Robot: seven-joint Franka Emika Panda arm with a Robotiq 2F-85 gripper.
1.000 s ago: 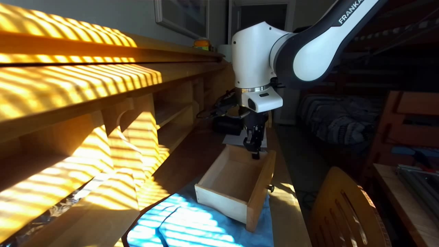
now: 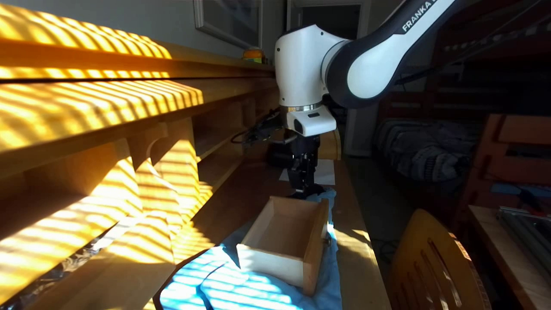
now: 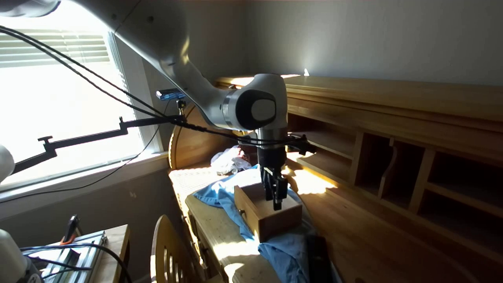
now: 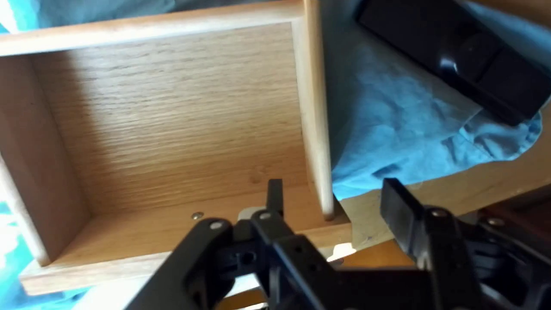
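Note:
An empty wooden drawer (image 2: pixel 315 253) rests open side up on blue cloth (image 2: pixel 232 284). Its knob (image 3: pixel 241 212) faces the chair side. In the wrist view my gripper is open, its fingers (image 4: pixel 275 195) well apart. One finger lies over the inside of the drawer, the other beyond its end wall (image 4: pixel 315 124), with gaps between that wall and both. Exterior view 2 has the gripper (image 3: pixel 278 205) pointing down at the drawer's near end (image 3: pixel 280 224). Exterior view 1 hides part of the fingertips behind the drawer's far end.
On the cloth beside the drawer lies a black object (image 4: pixel 454 57). Shelves and cubbies (image 3: pixel 391 169) line one side of the desk, and a wooden chair (image 2: pixel 434 263) stands on the other. The bare desktop (image 3: pixel 372 231) has free room.
The drawer has shifted left and sits lower on the cloth. My gripper has also moved left, and blue cloth now shows beyond the drawer's far end.

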